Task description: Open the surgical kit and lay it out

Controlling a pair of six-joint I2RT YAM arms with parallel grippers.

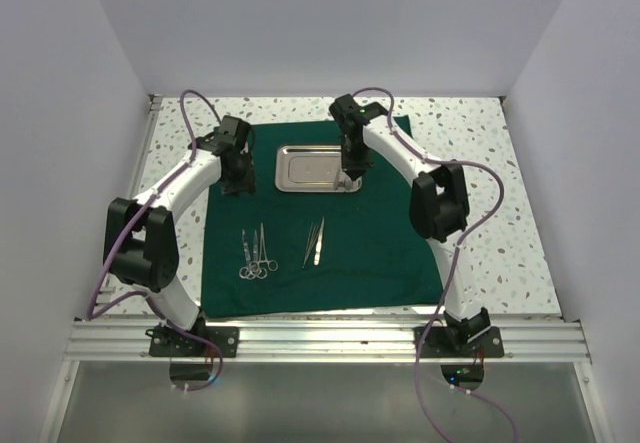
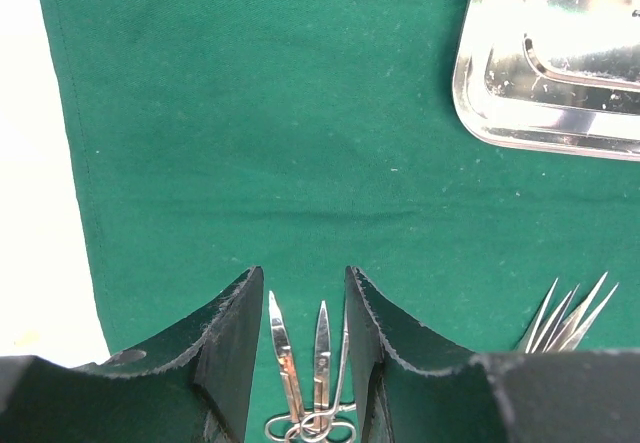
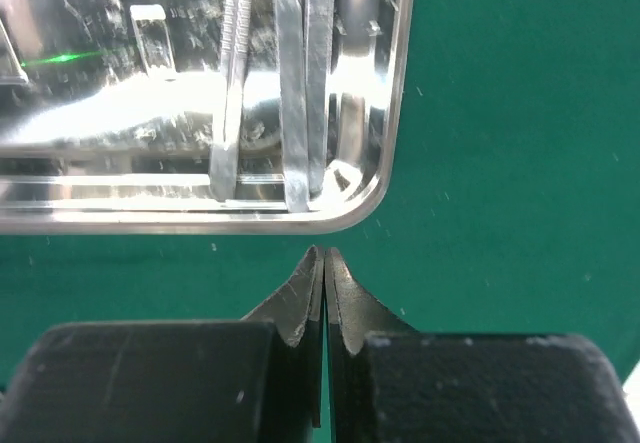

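A steel tray [image 1: 300, 168] lies at the back of the green cloth. In the right wrist view, several flat metal instruments [image 3: 292, 93] lie in its right end. My right gripper is shut with nothing visible between its fingers, just outside the tray's near rim. My left gripper is open over the cloth left of the tray. Scissor-like instruments [image 1: 255, 267] lie at the front left of the cloth; slim tweezers [image 1: 310, 245] and a pale-handled instrument [image 1: 319, 249] lie at the front middle.
The green cloth [image 1: 380, 263] is bare at the front right. Speckled white table [image 1: 500, 233] shows around it. Both arms reach in from the front sides.
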